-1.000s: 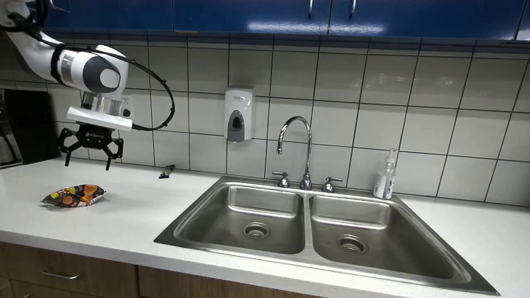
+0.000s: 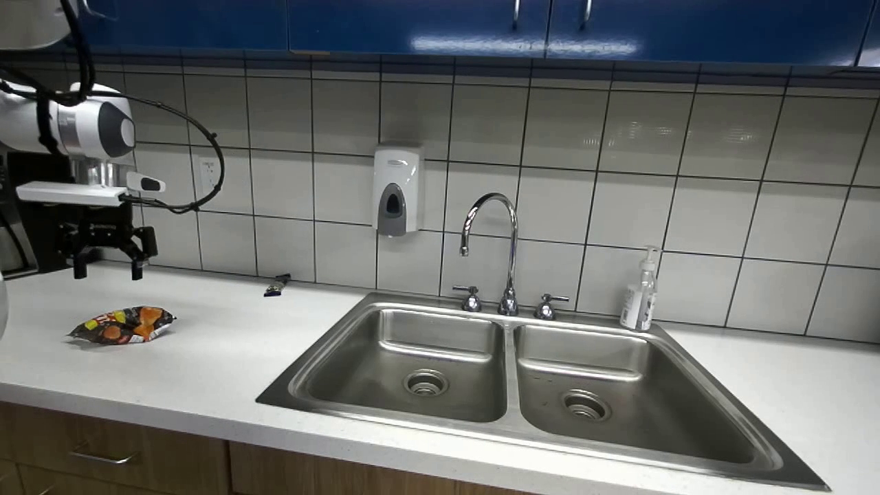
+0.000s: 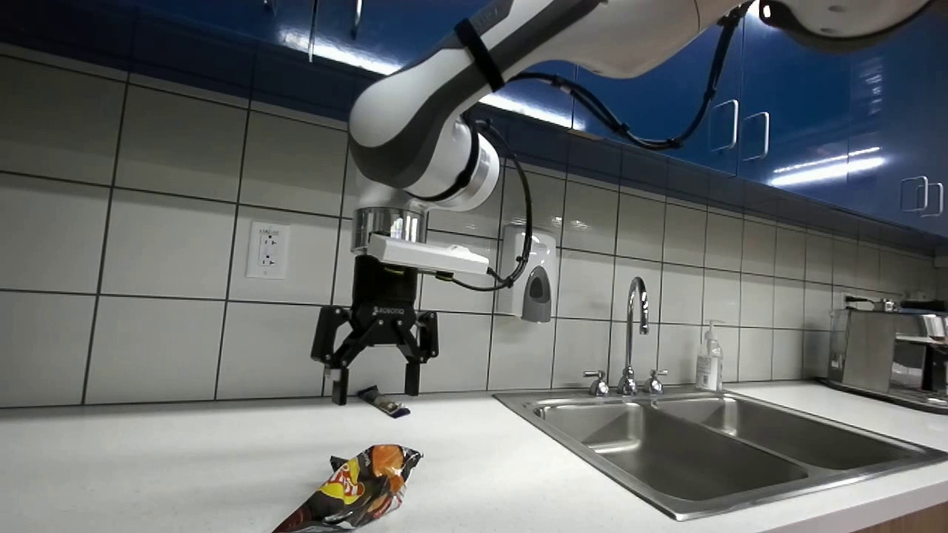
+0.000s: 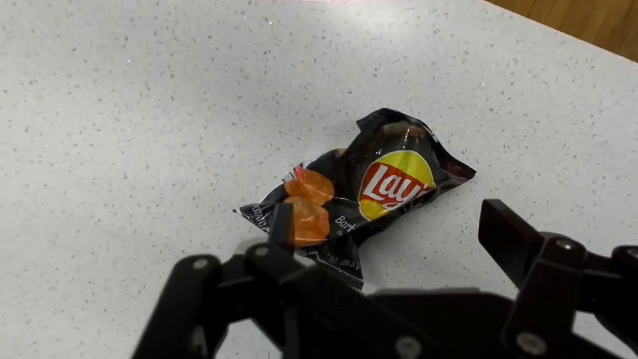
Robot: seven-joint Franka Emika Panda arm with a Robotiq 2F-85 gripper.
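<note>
Above the left part of the counter hangs my gripper (image 2: 108, 272), open and empty, its fingers pointing down. A dark Lay's chip bag (image 2: 124, 325) with orange and yellow print lies flat on the white counter, below the gripper and apart from it. Seen from the wrist, the chip bag (image 4: 383, 185) lies slantwise, its lower left end partly covered by one finger (image 4: 284, 224). In the second exterior view the gripper (image 3: 375, 386) stays well above the counter, with the chip bag (image 3: 360, 488) nearer the camera.
A small dark packet (image 2: 277, 285) lies near the tiled wall. To the right is a double steel sink (image 2: 509, 371) with a tall faucet (image 2: 509, 247) and a soap bottle (image 2: 640, 297) behind it. Bare counter (image 2: 223, 338) lies between bag and sink.
My gripper has moved left in the first exterior view and its wrist has turned somewhat. The fingers are still open. The chip bag and the small packet lie where they were.
</note>
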